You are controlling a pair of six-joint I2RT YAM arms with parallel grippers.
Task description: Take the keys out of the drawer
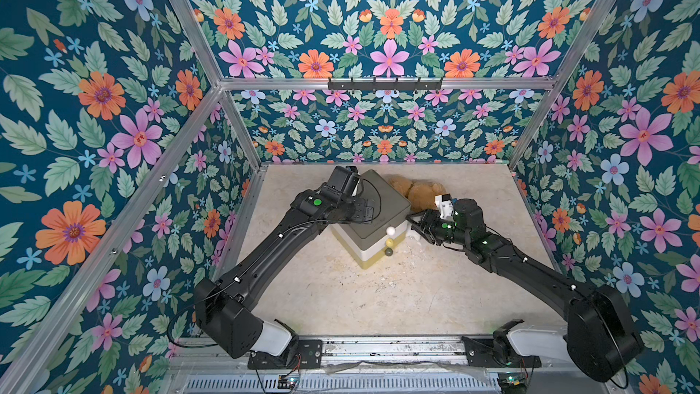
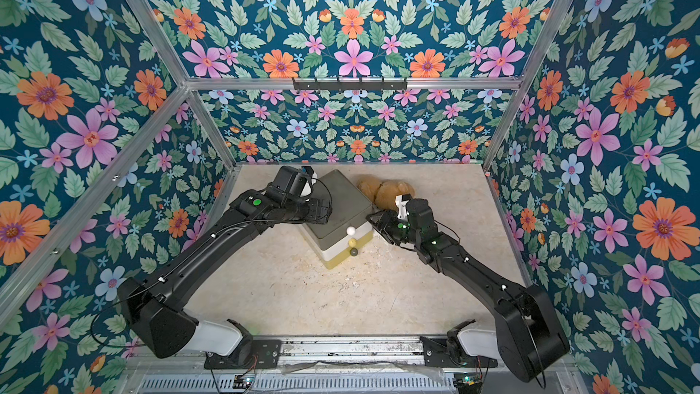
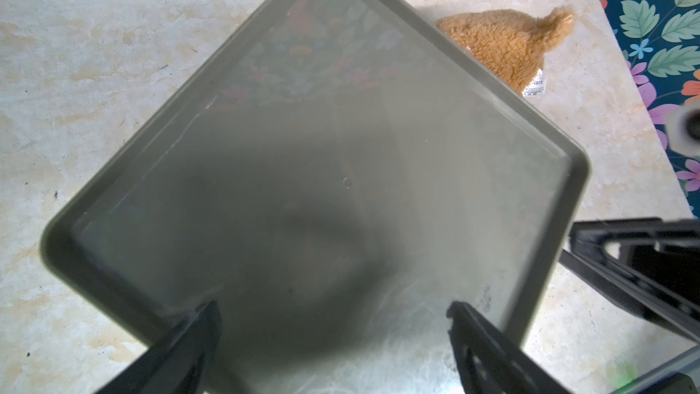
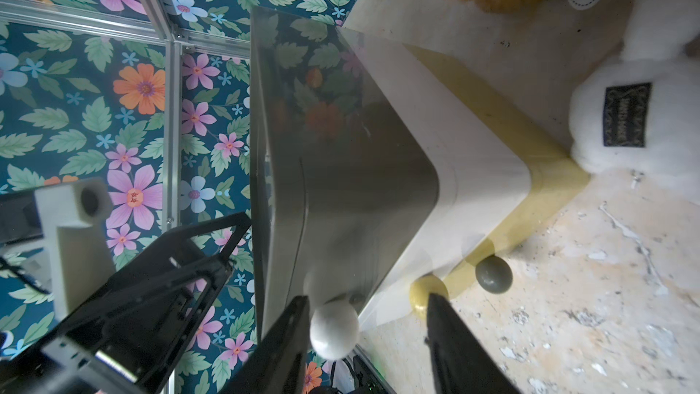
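Note:
A small three-tier drawer box with a grey top (image 3: pixel 342 175), white middle and yellow base stands on the table. Its round knobs, white (image 4: pixel 334 328), yellow (image 4: pixel 426 293) and grey (image 4: pixel 493 274), show on one face; all drawers look closed and no keys are visible. My left gripper hangs over the box top, fingers apart with nothing seen between them. My right gripper is beside the knob face, fingers apart, its near finger close to the white knob.
A brown plush toy (image 1: pixel 423 193) lies behind the box at the right, with a white plush (image 4: pixel 627 116) beside the box. Bare table (image 1: pixel 306 299) surrounds the box at the front and left; patterned walls and metal frame bound it.

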